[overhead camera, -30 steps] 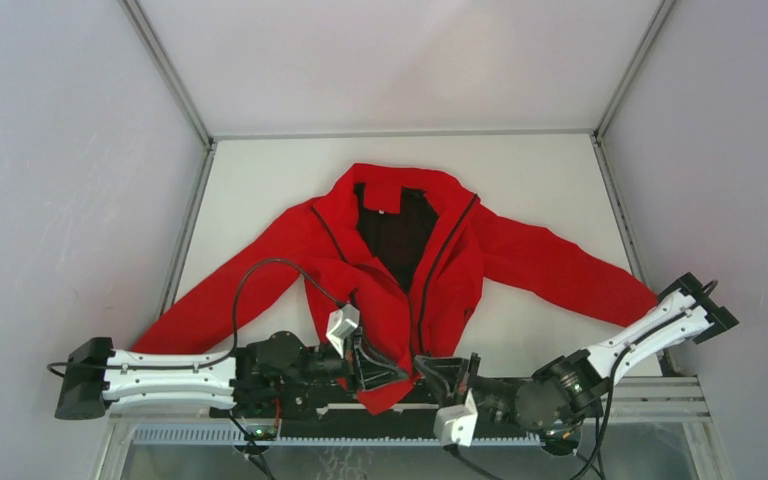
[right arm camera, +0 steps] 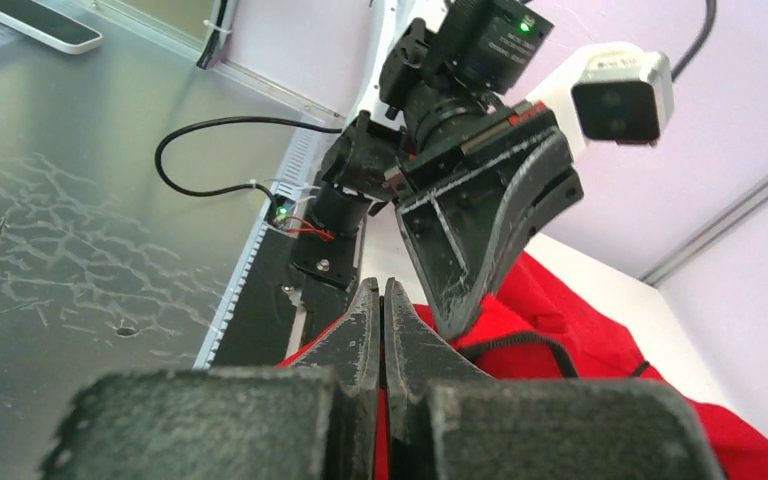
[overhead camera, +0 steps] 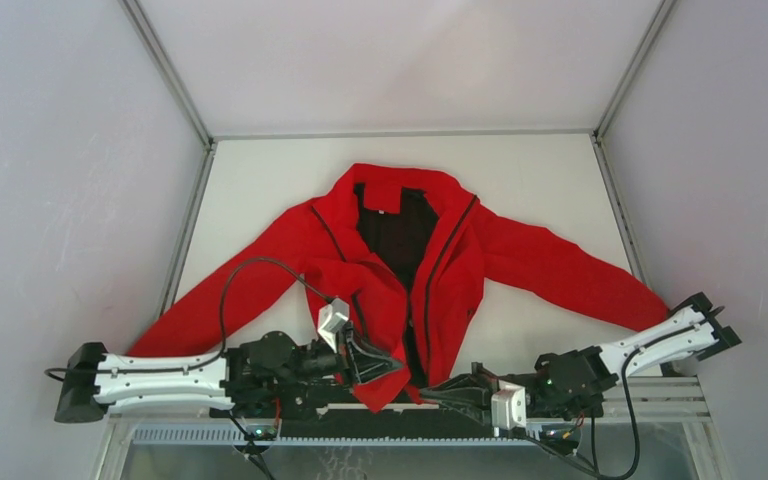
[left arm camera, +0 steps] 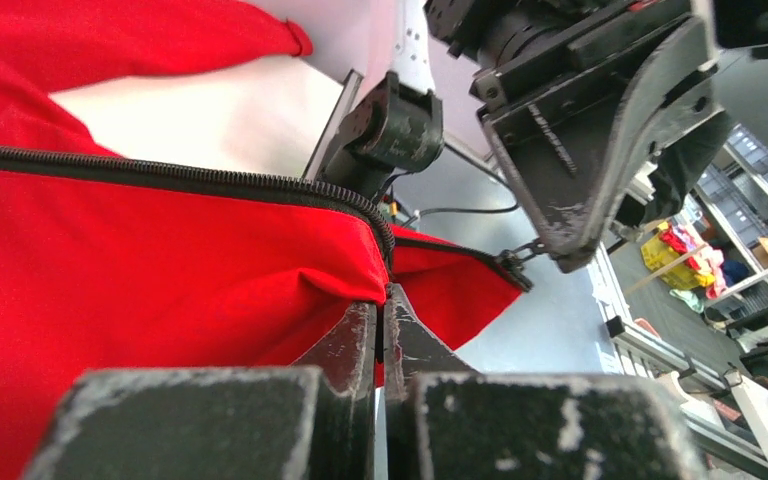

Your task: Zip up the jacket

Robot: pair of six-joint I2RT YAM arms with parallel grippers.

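Observation:
The red jacket (overhead camera: 305, 235) lies with its front open, dark lining (overhead camera: 395, 235) showing between the two zipper edges. In the left wrist view, my left gripper is shut on the lower end of one zipper edge, where the toothed tape (left arm camera: 210, 182) bends down into the fingertips. Beyond it, the other front edge stretches toward my right gripper (overhead camera: 423, 394), with a dark zipper slider (left arm camera: 513, 266) at its corner. The slider's small pull (left arm camera: 534, 249) reaches the right fingertips, which are shut on it. The right wrist view hides that grip behind the fingers.
Both sleeves spread outward, the right one (overhead camera: 570, 270) reaching near the right arm. White table (overhead camera: 540, 180) is bare behind the jacket. A dark gap and a metal rail (overhead camera: 340, 440) run along the front edge.
My right gripper has moved slightly toward the front edge and turned, and the jacket's right front hem now extends farther down with it. The left gripper has barely moved.

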